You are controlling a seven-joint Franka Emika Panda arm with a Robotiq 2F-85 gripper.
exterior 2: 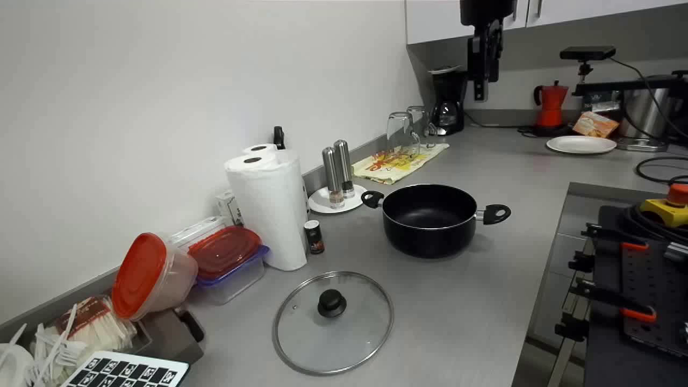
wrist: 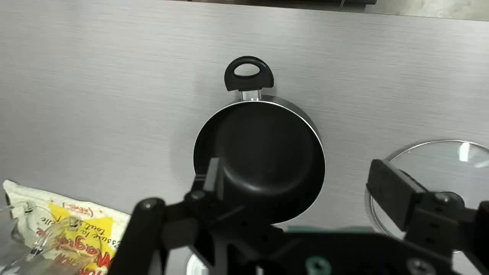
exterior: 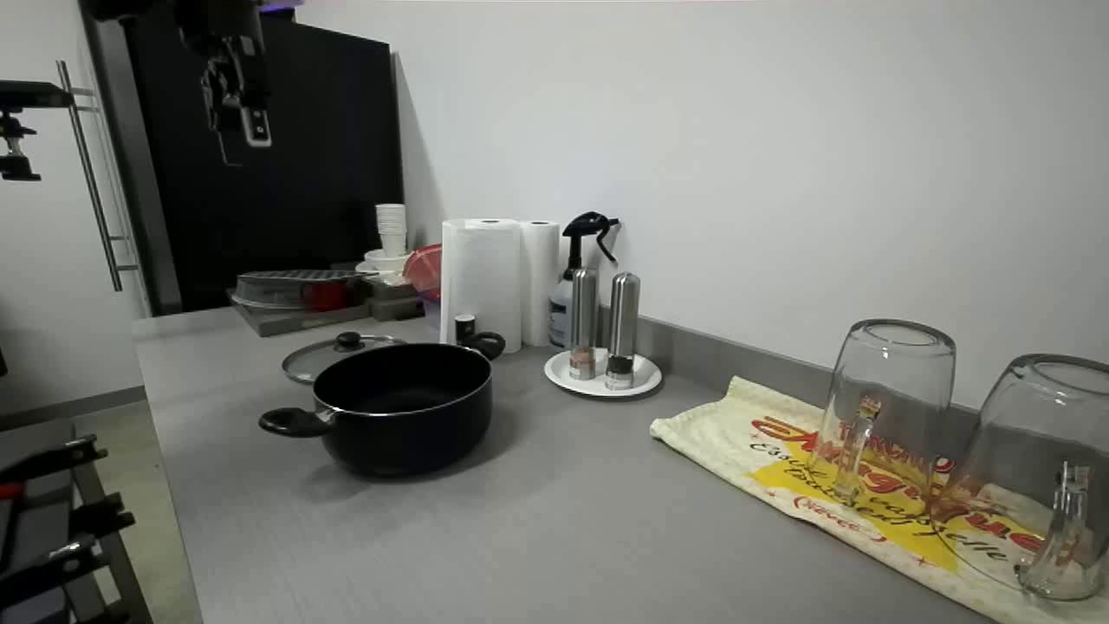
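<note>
A black two-handled pot (exterior: 405, 426) stands upright and uncovered on the grey counter; nothing shows inside it in the wrist view. Its glass lid (exterior 2: 348, 348), with a black knob (exterior 2: 331, 302), lies flat on the counter apart from the pot. High above the counter hangs my gripper, its fingers (wrist: 394, 192) spread wide with nothing between them. From the wrist, the pot (wrist: 270, 142) shows below the gap and the left finger, while the lid (wrist: 444, 169) is partly hidden behind the right finger.
Two steel grinders (exterior: 621, 331) stand on a white plate (exterior: 655, 376) near paper towels (exterior: 483, 276). Upturned glass jugs (exterior: 894, 406) rest on a printed cloth (exterior: 717, 432). Food containers (exterior 2: 155, 277) crowd the wall at left in exterior view 2. Counter in front of the jugs is clear.
</note>
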